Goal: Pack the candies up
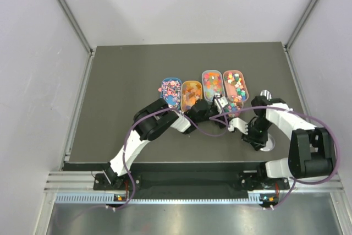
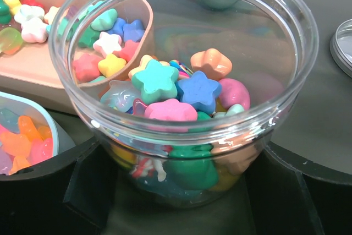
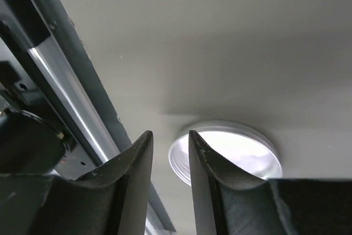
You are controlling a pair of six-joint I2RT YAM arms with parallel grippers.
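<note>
A clear round jar (image 2: 192, 130), filled partway with star-shaped and other colourful candies (image 2: 155, 80), stands uncovered between the fingers of my left gripper. Both fingers lie close against its sides; whether they press on it cannot be told. In the top view the jar (image 1: 235, 105) sits at the front of the salmon tray. My right gripper has a narrow gap between its fingertips, with nothing held there. Below them lies a round white disc, perhaps the lid (image 3: 242, 149), which one finger partly covers.
Behind the jar stand a salmon tray (image 2: 38, 70) and a pale tub (image 2: 60, 138) of candies. Further left are an orange tub (image 1: 191, 93) and a blue tub (image 1: 171, 92). The table's left side is otherwise bare. The front edge runs near my right gripper.
</note>
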